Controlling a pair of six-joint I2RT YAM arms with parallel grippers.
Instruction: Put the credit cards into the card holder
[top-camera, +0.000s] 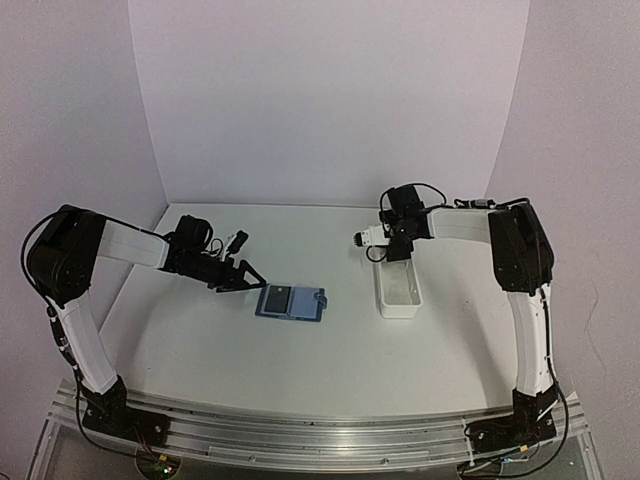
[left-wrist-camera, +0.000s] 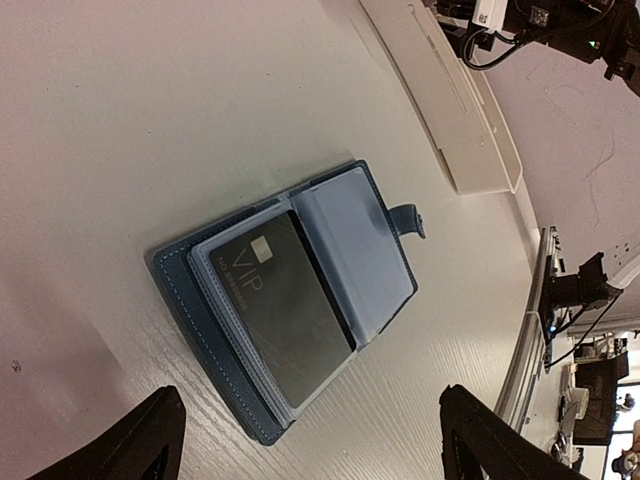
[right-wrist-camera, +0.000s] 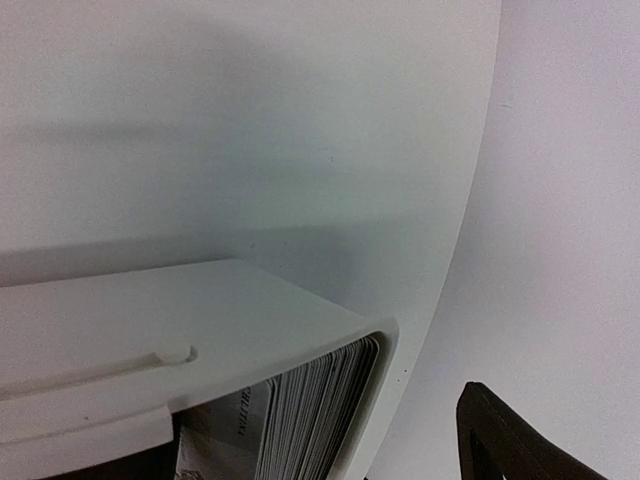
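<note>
The blue-grey card holder (left-wrist-camera: 350, 245) lies open on the table, a dark VIP card (left-wrist-camera: 285, 310) in its left sleeve, the right side showing a pale sleeve. My left gripper stands open just beside and over the holder's near side, fingers apart. A long white box (top-camera: 398, 308) holds a stack of cards (right-wrist-camera: 315, 415) at one end, seen in the right wrist view. My right gripper (top-camera: 395, 250) is over the box's back end; in its wrist view one dark finger shows right of the cards, and the top view hides what lies between the fingers.
The table (top-camera: 210, 350) is clear around holder and box. Walls rise at the back and sides, and a metal rail (top-camera: 320, 430) runs along the front edge.
</note>
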